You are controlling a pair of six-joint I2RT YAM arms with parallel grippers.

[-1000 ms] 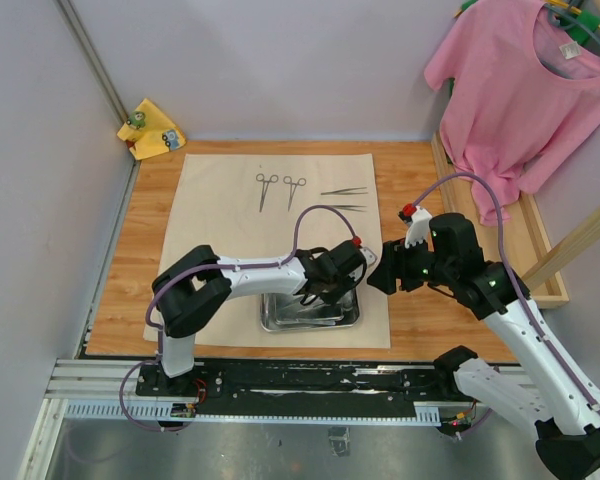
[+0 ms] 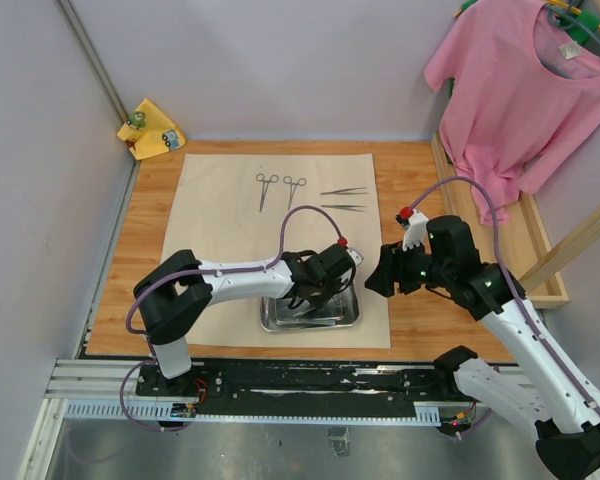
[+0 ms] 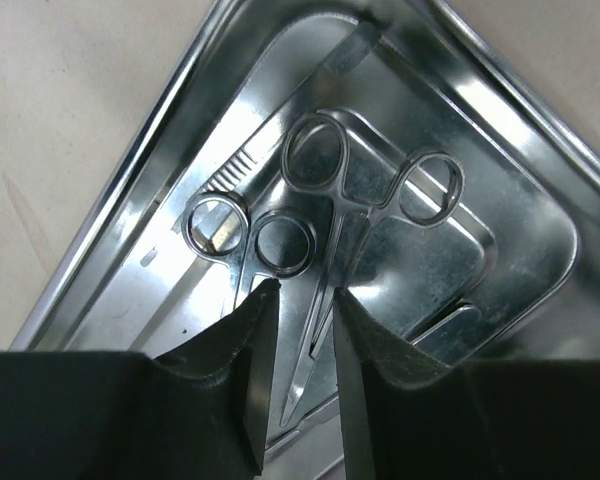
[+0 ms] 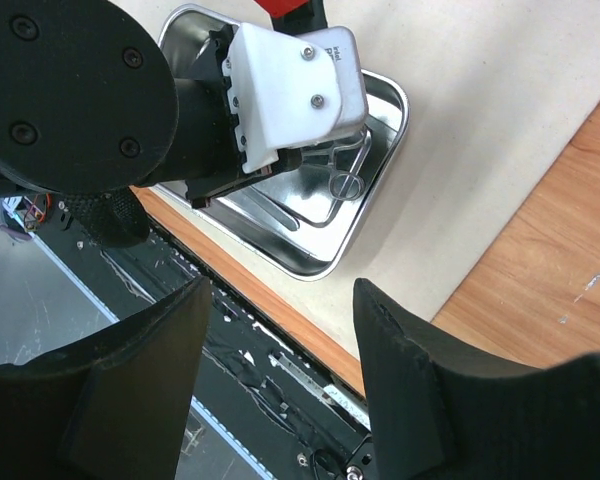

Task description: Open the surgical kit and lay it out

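The steel tray (image 2: 280, 322) lies on a beige cloth (image 2: 225, 220). In the left wrist view it holds scissor-like instruments (image 3: 330, 200), a second ringed pair (image 3: 255, 262) and other slim tools. My left gripper hangs over them, fingers slightly apart, nothing clearly held. My right gripper stands open and empty right of the tray, the left arm partly hiding the tray in its view. Two ringed instruments (image 2: 267, 184) and two tweezers (image 2: 343, 191) lie laid out at the back of the cloth.
A wooden frame (image 2: 545, 240) with a hanging pink shirt (image 2: 510, 100) stands at the right. A yellow patterned cloth (image 2: 152, 130) lies at the back left. The cloth's middle and left are clear.
In the top view my left arm has drawn back slightly leftward over the tray. The right arm looks almost unchanged.
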